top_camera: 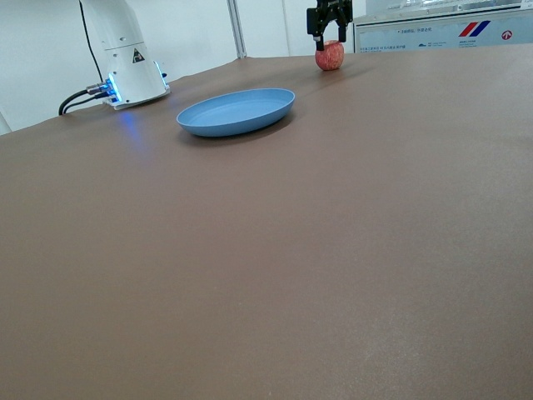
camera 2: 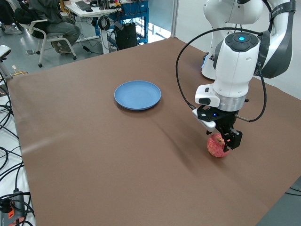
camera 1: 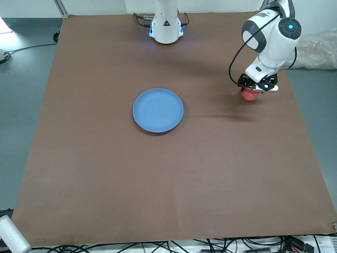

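A red apple (camera 1: 249, 95) rests on the brown table (camera 1: 158, 179) at the right side, under the black gripper (camera 1: 257, 87). In the camera top view the gripper (top_camera: 330, 35) is just above and around the top of the apple (top_camera: 330, 58); in the camera right view its fingers come down beside the apple (camera 2: 215, 147). Whether it grips the apple is unclear. An empty blue plate (camera 1: 158, 109) lies flat near the middle, left of the gripper.
The white robot base (camera 1: 166, 29) stands at the back edge. Cables run along the near edge off the table. The rest of the table is clear.
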